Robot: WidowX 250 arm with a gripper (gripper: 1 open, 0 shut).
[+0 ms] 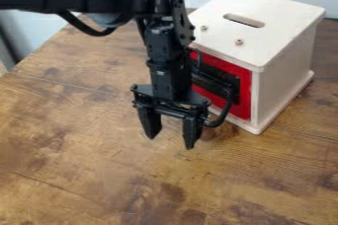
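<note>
My black gripper (pixel 171 130) hangs above the wooden tabletop, fingers pointing down and spread apart, with nothing between them. Behind it and to the right stands a pale wooden box (pixel 279 71) with a slot and two small knobs on its sloped top. Its red front (pixel 240 95) is partly hidden by my arm and the box's own black handle.
The brown wooden table (pixel 86 180) is clear to the left and in front of the gripper. Its far left edge borders a light wall or floor at the upper left.
</note>
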